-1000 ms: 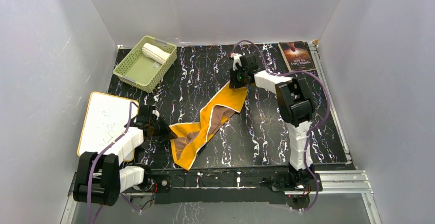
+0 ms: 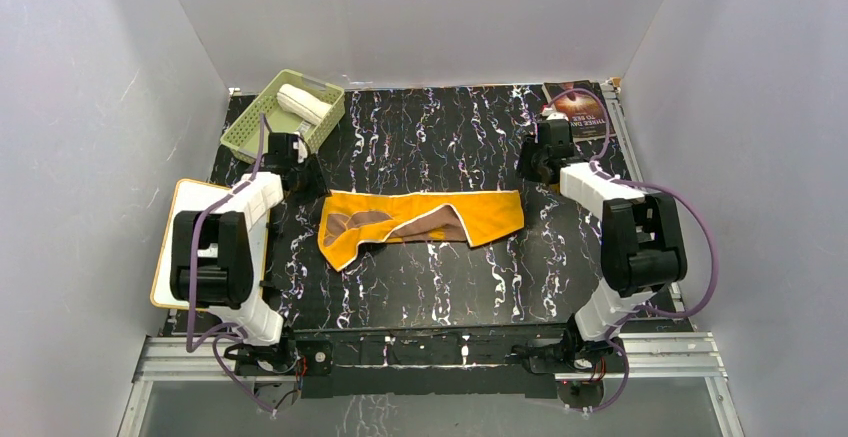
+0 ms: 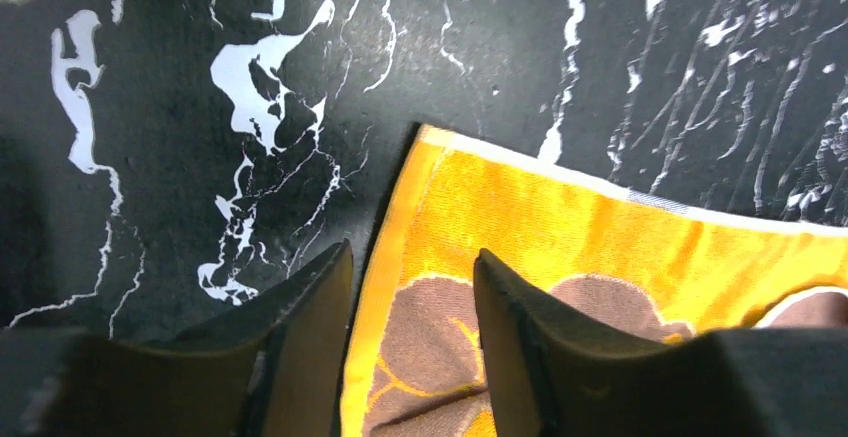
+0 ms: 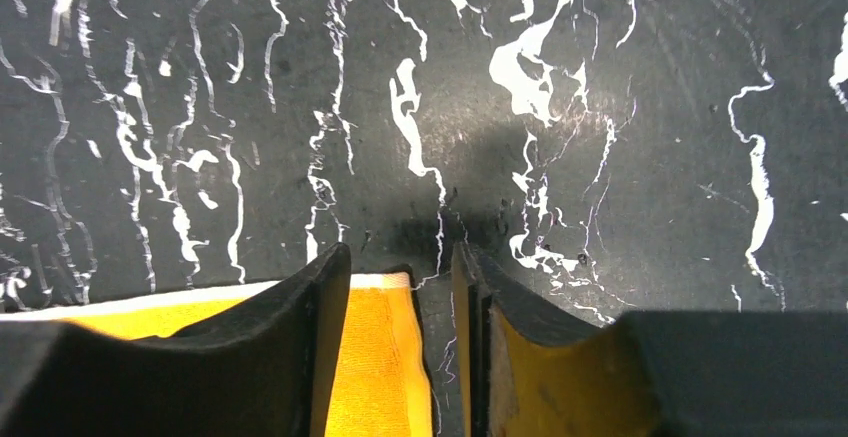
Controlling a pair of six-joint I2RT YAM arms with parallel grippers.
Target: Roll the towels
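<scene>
A yellow towel (image 2: 480, 209) with white hems and brown patches lies stretched sideways across the black marbled table. Its near edge is folded and rumpled, and brown shows in the middle. My left gripper stands open over the towel's left end, its fingers either side of the side hem, the corner lying free beyond the tips. At the other end my right gripper is open as well, with the towel's right corner (image 4: 385, 297) seen through the gap. Neither gripper has cloth pinched between its fingers.
A green basket (image 2: 255, 155) with a rolled white towel (image 2: 303, 104) stands at the back left, close to my left arm. A whiteboard (image 2: 190, 197) lies under that arm. Back right is a book (image 2: 590, 115). The table behind the towel is clear.
The towel's right end has swung right and toward the front; its left end has moved back. It now lies nearly straight sideways. Both grippers have come up off its corners.
</scene>
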